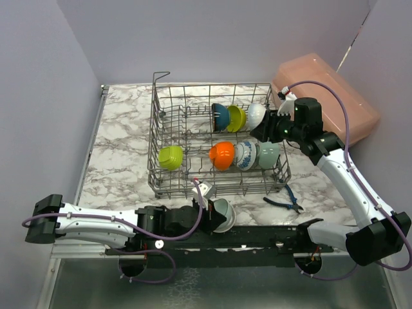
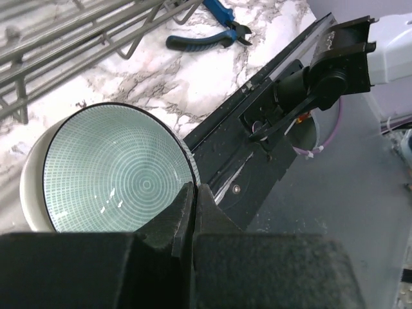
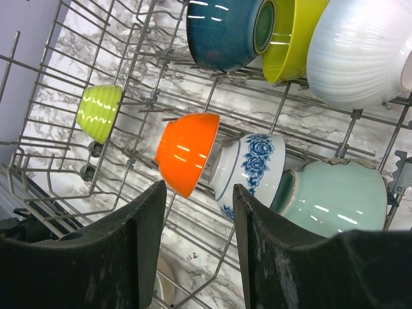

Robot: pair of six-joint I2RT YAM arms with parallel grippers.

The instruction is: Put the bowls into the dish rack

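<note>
A pale celadon bowl (image 2: pixel 116 167) lies in front of the rack, my left gripper shut at its rim; whether the rim is between the fingertips is unclear. My right gripper is part open and empty above the rack (image 1: pixel 183 193). Below it sit an orange bowl (image 3: pixel 183 151), a blue floral bowl (image 3: pixel 254 170) and a celadon bowl (image 3: pixel 331 196). Behind them are a teal bowl (image 3: pixel 222 35), a yellow bowl (image 3: pixel 286 42) and a white bowl (image 3: pixel 351 55). A green bowl (image 3: pixel 98 112) sits at the rack's left.
Blue-handled pliers (image 1: pixel 280 203) lie right of the rack's front. A pink bin (image 1: pixel 338 96) stands at the back right. The counter left of the rack is clear; the rack's back-left part is empty.
</note>
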